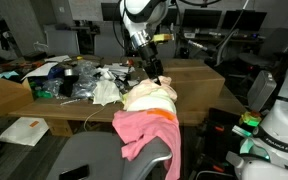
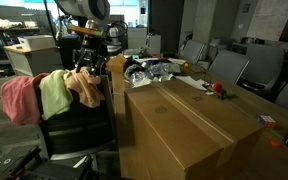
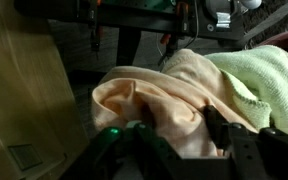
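A peach towel point(image 2: 87, 88) hangs over the back of a chair beside a pale yellow-green towel point(image 2: 56, 92) and a pink towel point(image 2: 21, 98). My gripper point(image 1: 157, 77) points down at the peach towel's upper end. In the wrist view, a raised fold of the peach cloth point(image 3: 169, 98) lies between the dark, blurred fingers point(image 3: 222, 130), which stand apart. The fingers look open around the fold; whether they touch it is hard to tell. The pale green cloth point(image 3: 266, 80) lies to its right.
A large cardboard box point(image 2: 179, 125) stands close beside the chair. Behind it, a table holds many loose items, including crumpled plastic point(image 2: 154, 72) and a red object point(image 2: 217, 88). A grey chair point(image 1: 94, 155) is in the foreground.
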